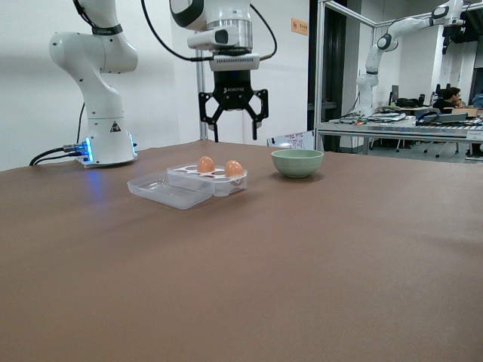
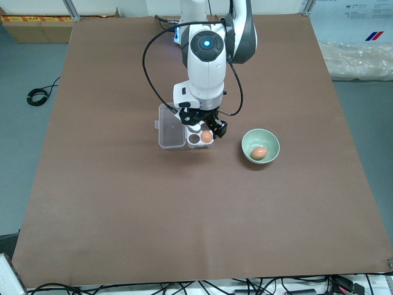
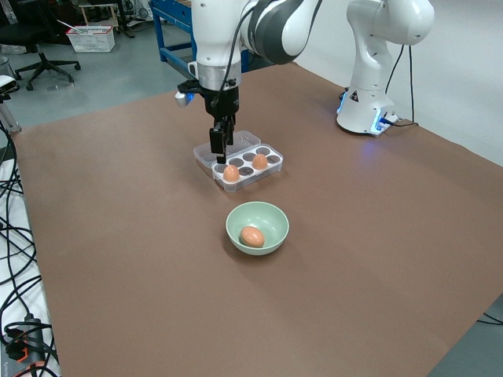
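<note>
A black gripper [image 1: 235, 125] hangs above a clear egg carton, its two fingers apart with nothing between them in the top view. The carton [image 3: 247, 181] has a white cell tray holding two brown eggs [image 1: 206, 164], and its lid [image 2: 171, 128] lies open to one side. Beside the carton a mint green bowl [image 1: 297, 163] holds one egg [image 3: 251, 236]. In the left view the arm hides part of the tray.
The brown table [image 2: 196, 215] is clear around the carton and bowl. The arm's white base [image 3: 369, 78] stands at the table's edge behind them. Cables run along the outer edge.
</note>
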